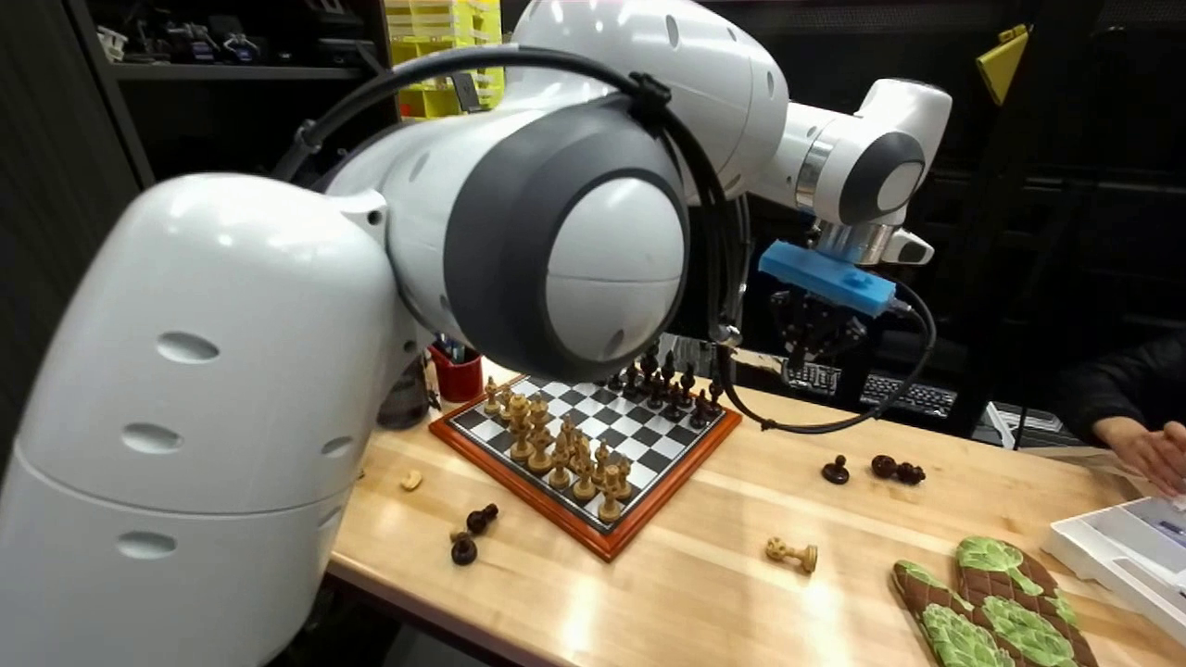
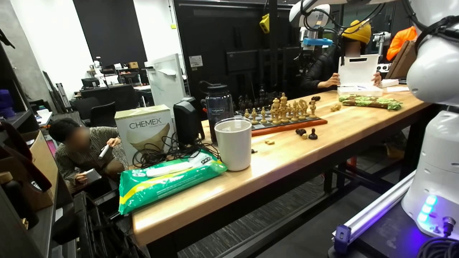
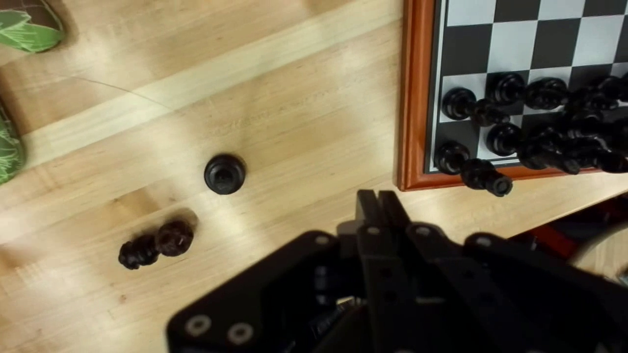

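Observation:
High over the table's far side, my gripper [image 1: 817,346] is shut; in the wrist view its fingertips [image 3: 369,203] meet, with nothing visible between them. A dark chess pawn [image 1: 836,471] stands upright on the bare wood, well below and apart from the gripper. Seen from above, this pawn [image 3: 224,174] is left of the chessboard [image 3: 414,94]. Another dark piece [image 3: 174,238] lies on its side near it. Dark pieces [image 3: 506,138] crowd the board's edge, and light pieces [image 1: 561,445] occupy the opposite side.
A light piece [image 1: 791,554] lies toppled near the patterned oven mitt [image 1: 995,606]. Two fallen or standing dark pieces [image 1: 464,548] sit left of the board. A person's hands [image 1: 1145,450] are beside a white box [image 1: 1129,556] at the right. Wood between board and mitt is mostly clear.

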